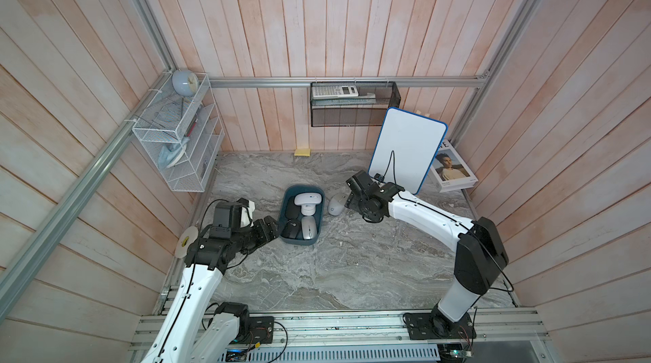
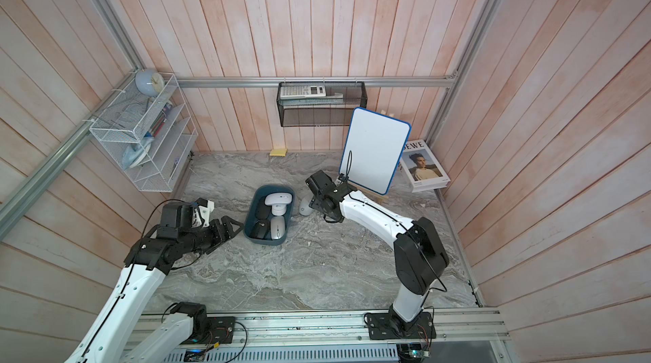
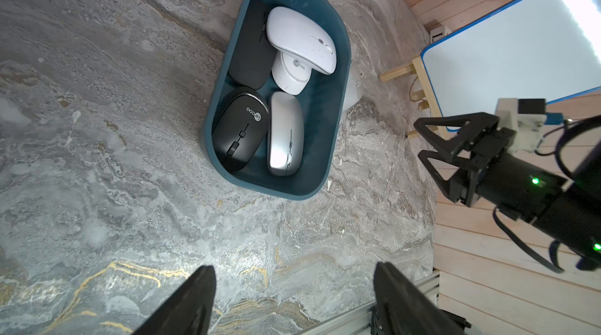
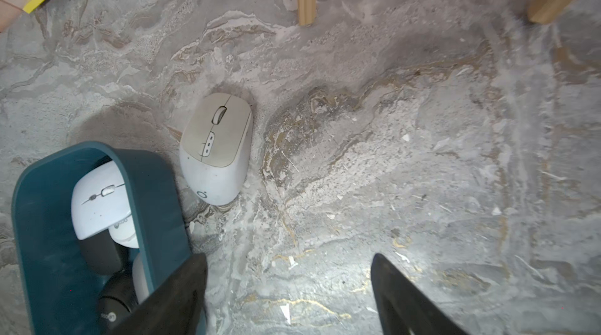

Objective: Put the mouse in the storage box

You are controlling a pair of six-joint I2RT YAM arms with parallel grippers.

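Note:
A grey-and-white mouse (image 4: 216, 147) lies on the table just outside the right side of the blue storage box (image 4: 153, 197). In the box are a white mouse (image 3: 300, 38), a silver mouse (image 3: 286, 134), a black mouse (image 3: 241, 128), a black flat item (image 3: 252, 47) and a white round piece (image 3: 291, 73). My right gripper stands open above the table, right of the loose mouse; nothing is between its fingers. My left gripper is open and empty, over the table to the left of the box.
A whiteboard (image 1: 410, 149) on a wooden easel stands behind the right gripper, with magazines (image 1: 451, 167) beside it. A white wire rack (image 1: 179, 136) stands at the left wall. The table's front middle is clear.

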